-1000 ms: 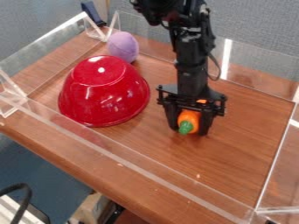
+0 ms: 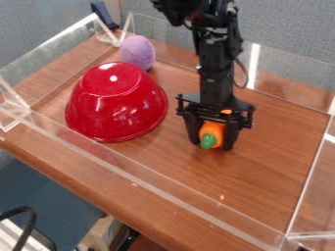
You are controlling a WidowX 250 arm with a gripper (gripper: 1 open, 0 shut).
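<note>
The black gripper hangs down at the centre right of the wooden table, its fingers on either side of an orange object with a green end, like a toy carrot, lying at table level. It looks shut on that object. To the left sits a large red bowl, upside down. Behind the bowl is a purple ball.
Clear plastic walls edge the wooden table. The front and right of the tabletop are otherwise clear. A black cable and some pale objects lie off the table at the lower left.
</note>
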